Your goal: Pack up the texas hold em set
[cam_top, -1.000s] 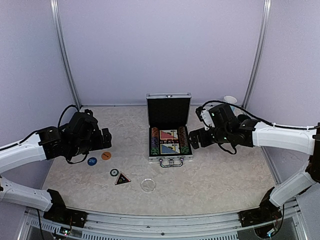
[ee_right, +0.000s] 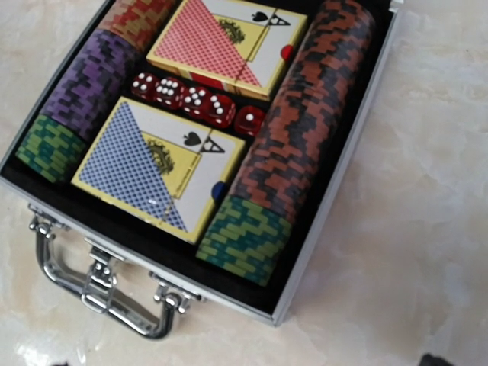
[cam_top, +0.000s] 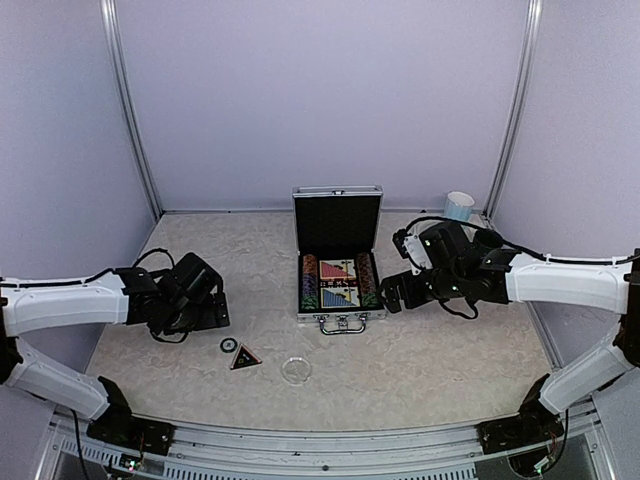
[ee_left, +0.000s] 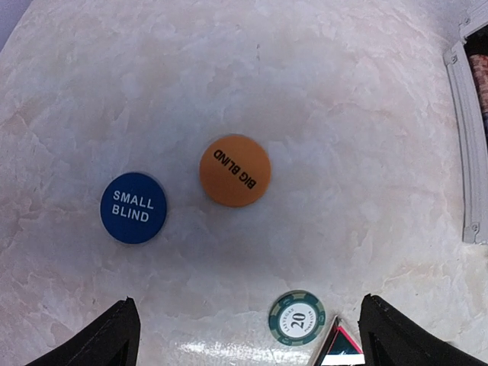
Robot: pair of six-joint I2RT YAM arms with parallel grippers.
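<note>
The silver case (cam_top: 308,318) stands with its lid up at the table's middle. Inside lie chip rows (ee_right: 305,99), a red card deck (ee_right: 221,42), a blue card deck (ee_right: 156,168) and several red dice (ee_right: 194,101). In the left wrist view, a blue small blind button (ee_left: 133,208) and an orange big blind button (ee_left: 235,171) lie flat, with a green 20 chip (ee_left: 296,318) and a black triangle piece (ee_left: 340,347) nearer. My left gripper (cam_top: 224,312) is open over the buttons, hiding them from above. Beside the case's right side, my right gripper (cam_top: 391,294) hovers open and empty.
A clear round disc (cam_top: 296,371) lies in front of the case. Toward the back right stands a white-blue cup (cam_top: 459,206), near the right arm. Table space at the front right is bare.
My left gripper has come forward and slightly right, covering the blue and orange buttons in the top view. The right gripper has shifted slightly toward the front. The table objects stayed put.
</note>
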